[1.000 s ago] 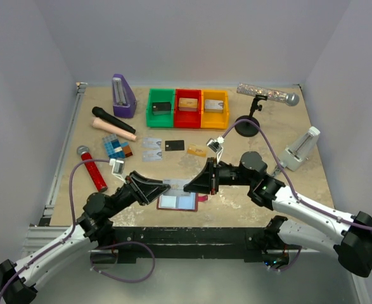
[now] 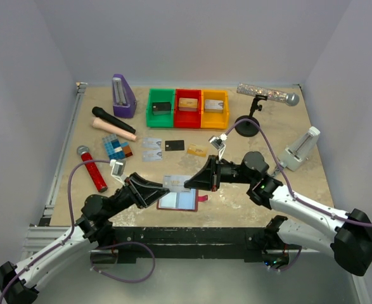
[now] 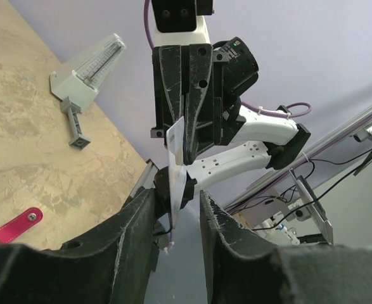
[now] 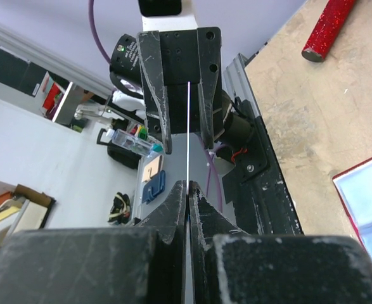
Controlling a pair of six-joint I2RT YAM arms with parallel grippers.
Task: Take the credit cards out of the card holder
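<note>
A pale, thin card (image 2: 175,182) is held above the open card holder (image 2: 178,202), which has light-blue pages and a red edge. My right gripper (image 2: 186,185) is shut on the card's right end, its fingertips (image 4: 180,202) pressed together on the edge-on card (image 4: 187,126). At the card's other end my left gripper (image 2: 165,190) is open, its two fingers (image 4: 206,120) standing clear on either side. The left wrist view shows the card (image 3: 175,166) upright in the gap ahead of these fingers. Both arms partly cover the holder.
Two pale cards (image 2: 152,142), a black card (image 2: 174,145) and a gold card (image 2: 196,151) lie mid-table. Behind them stand green (image 2: 160,124), red (image 2: 187,120) and yellow (image 2: 215,120) bins with cards inside. Microphones (image 2: 113,120) lie at the left.
My right gripper has shifted very slightly along with the card's right end. The left arm looks nearly still, and the objects on the table have not moved.
</note>
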